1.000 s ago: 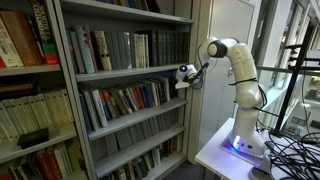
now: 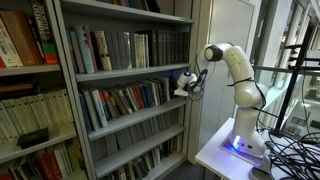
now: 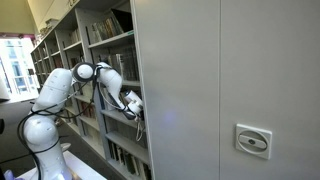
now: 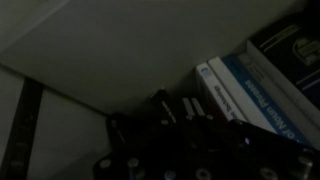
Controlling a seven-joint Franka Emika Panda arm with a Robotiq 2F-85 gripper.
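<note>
My gripper (image 2: 180, 93) is at the right end of the middle bookshelf row, in front of the books there. In exterior view 2 the gripper (image 3: 138, 117) is close to the shelf opening, beside the pale end panel. The wrist view is dark. In it the gripper's black fingers (image 4: 163, 99) point toward the shelf, and they look shut with nothing clearly between them. To their right stand a white book (image 4: 218, 92) and a blue-and-white book (image 4: 262, 100). Whether the fingers touch any book cannot be made out.
A long row of books (image 2: 125, 105) fills the middle shelf to the left. The shelf board (image 2: 135, 120) runs beneath it. The white end panel (image 3: 185, 90) closes off the right side. A white table (image 2: 225, 160) carries the arm's base.
The gripper and wrist have dropped slightly in exterior view 1, and the arm's upper bend has shifted a little down and to the left. The books look unchanged.
</note>
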